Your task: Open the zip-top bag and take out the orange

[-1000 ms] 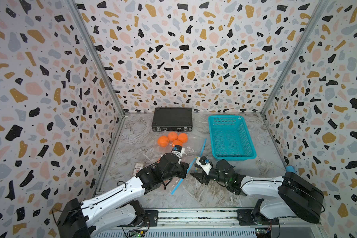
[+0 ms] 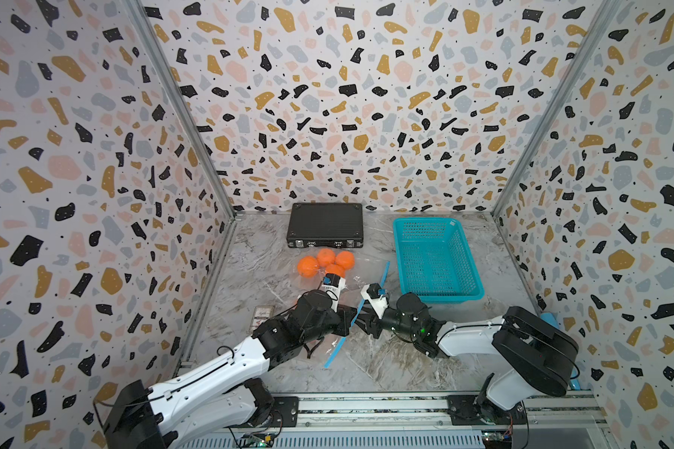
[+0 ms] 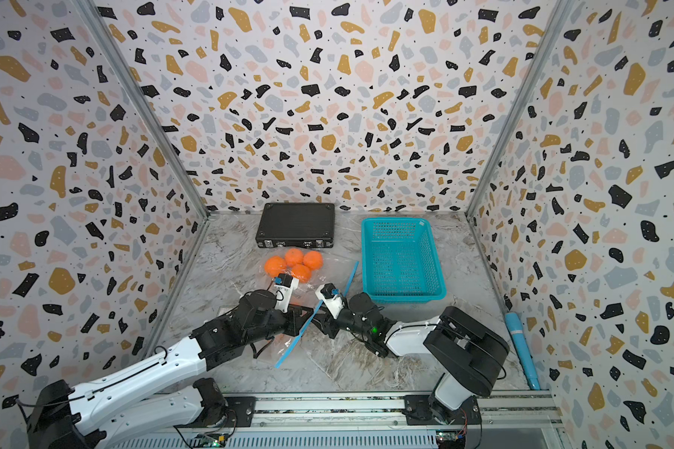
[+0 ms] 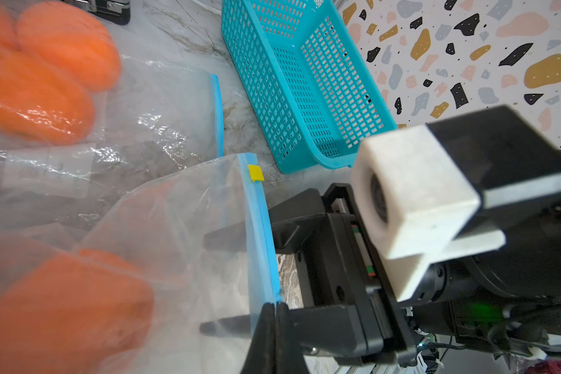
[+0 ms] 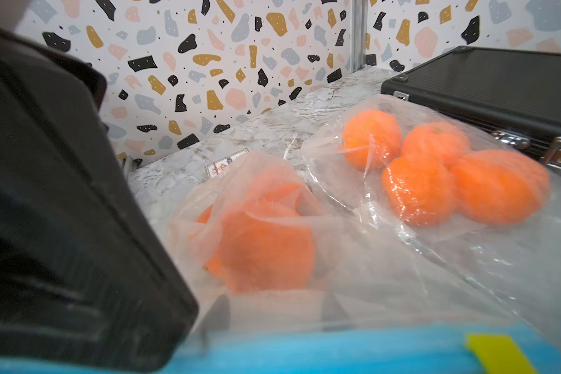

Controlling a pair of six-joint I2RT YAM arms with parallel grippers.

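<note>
The front zip top bag (image 4: 187, 230) is cloudy plastic with a blue strip (image 4: 263, 230) and a yellow slider (image 4: 255, 172). An orange (image 4: 74, 311) lies inside it, blurred by the film. At the strip, my left gripper is shut on the bag's edge, which stands raised. Facing it from the right, my right gripper holds its fingers apart. Both of its fingertips (image 5: 215, 313) pass beneath the blue strip and show through the film. Whether they sit inside the bag or under it, I cannot tell.
Behind lies a second bag (image 4: 162, 106) with several oranges (image 5: 420, 187) and its own blue strip. A turquoise basket (image 2: 439, 298) stands empty at the back right. A black case (image 2: 325, 223) is at the back. A small printed card lies at the far left.
My right gripper has moved left, up to the blue strip and the left gripper. The left arm has barely moved. The strip now shows across the gap between the two grippers.
</note>
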